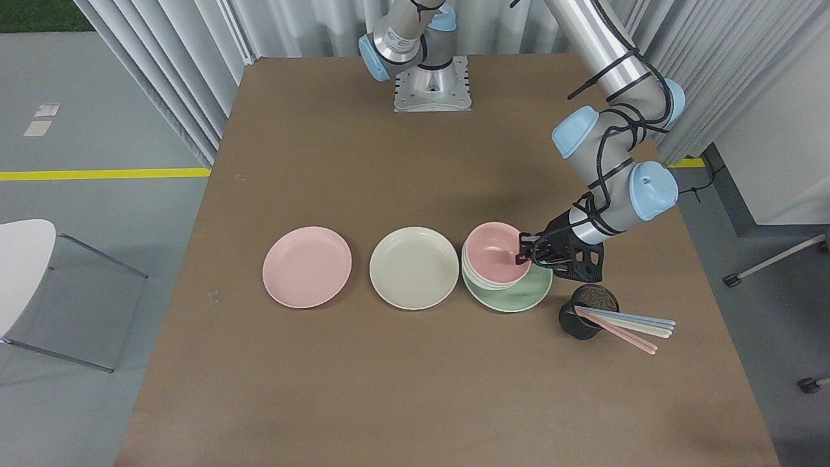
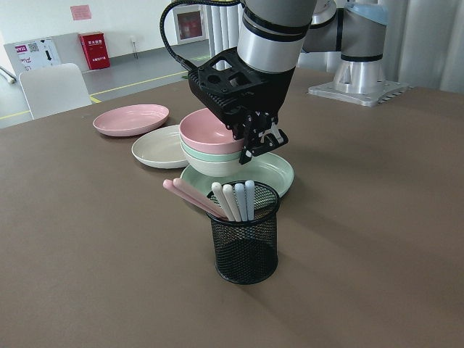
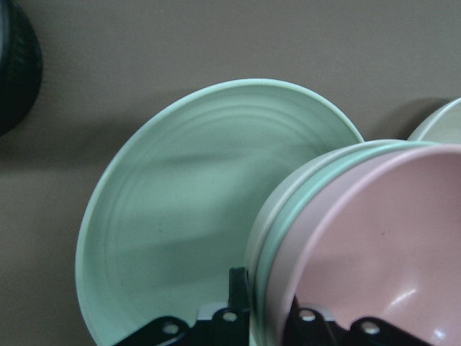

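Note:
Three nested bowls, pink (image 1: 492, 251) on top with mint and white (image 2: 216, 167) beneath, sit at the green plate (image 1: 515, 299) (image 3: 166, 216). My gripper is at the stack's near rim, the rims between its fingers, apparently gripping them. In the front view a cream plate (image 1: 414, 268) lies left of the stack and a pink plate (image 1: 307, 267) further left. Whether the bowls rest on the plate or hang just above it is hard to tell.
A black mesh cup (image 2: 245, 254) holding pink, white and blue-grey utensils stands close to the green plate. My arm's base (image 1: 432, 97) is at the back. The front and back of the table (image 1: 389, 389) are clear.

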